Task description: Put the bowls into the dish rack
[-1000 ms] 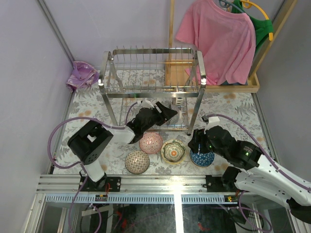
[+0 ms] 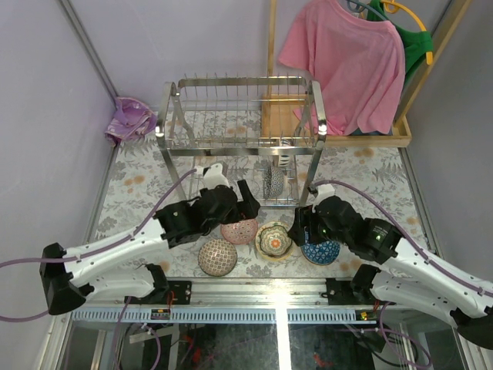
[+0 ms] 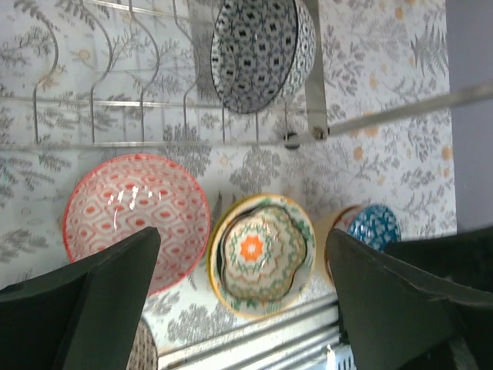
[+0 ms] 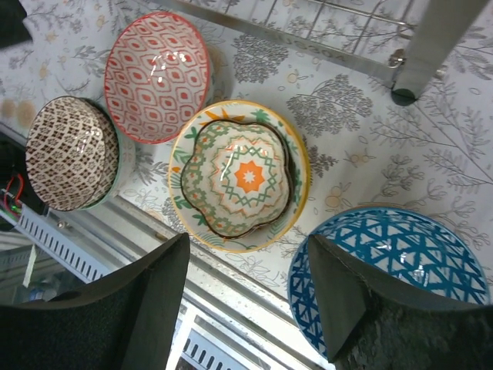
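Note:
A black-and-white bowl (image 2: 273, 181) (image 3: 254, 54) stands on edge in the rack's lower tier. In front lie a red patterned bowl (image 2: 239, 230) (image 4: 158, 73), a flower-shaped bowl (image 2: 274, 240) (image 4: 235, 177) nested in a yellow-rimmed one, a brown patterned bowl (image 2: 217, 257) and a blue bowl (image 2: 322, 251) (image 4: 393, 254). My left gripper (image 2: 246, 196) hangs open above the red bowl, in front of the rack, fingers empty. My right gripper (image 2: 302, 227) is over the left edge of the blue bowl, its fingers apart with nothing clearly held between them.
The two-tier steel rack (image 2: 239, 150) fills the middle. A wooden stand with a pink shirt (image 2: 339, 69) is at back right, a purple bag (image 2: 129, 122) at back left. The counter (image 2: 135, 185) is clear left of the rack; a metal rail runs along the front.
My left gripper has drawn back from the rack's lower tier toward the front left, its arm rising and reshaping. My right gripper has shifted slightly left.

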